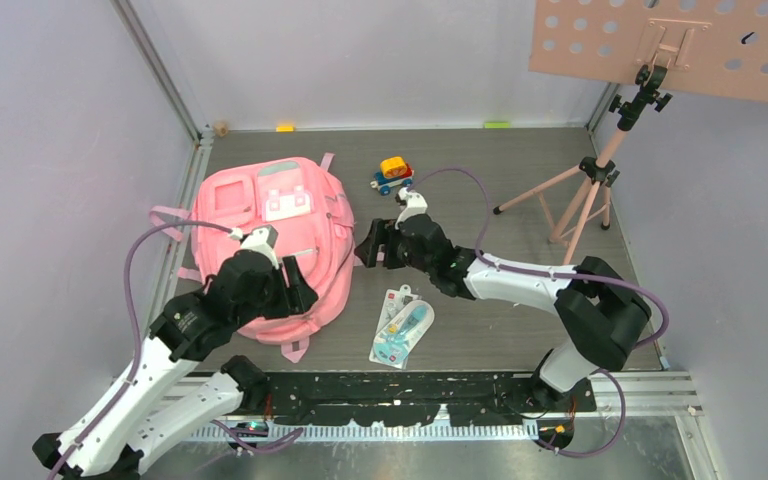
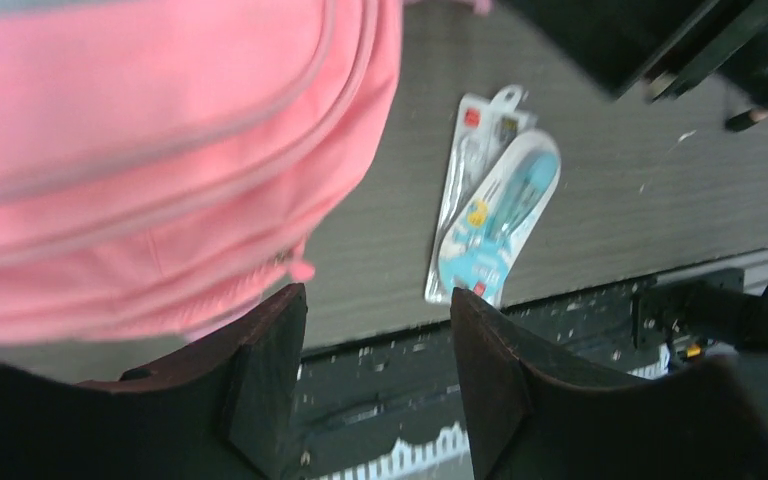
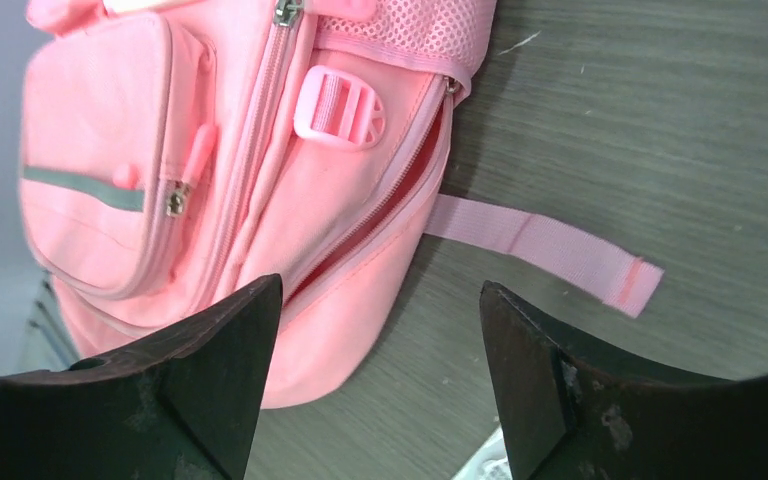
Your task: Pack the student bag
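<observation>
A pink student bag [image 1: 240, 215] lies on the grey table at the left, its front pockets facing up. In the right wrist view a side zipper of the bag [image 3: 400, 190] stands parted, showing a narrow dark red gap. My left gripper [image 1: 298, 290] hovers over the bag's lower right part, open, with only bare space between its fingers. Right of the bag is my right gripper [image 1: 368, 252], also open and empty between its fingers. Two packs lie overlapped on the table: a white card pack [image 2: 460, 160] beneath a blue cutlery pack [image 2: 505, 205].
A toy car [image 1: 392, 178] in several colours sits beyond the right gripper. At the right a pink tripod [image 1: 588, 195] carries a perforated board [image 1: 700, 40]. A loose strap [image 3: 560, 245] sticks out from the bag. Table space between packs and tripod is mostly clear.
</observation>
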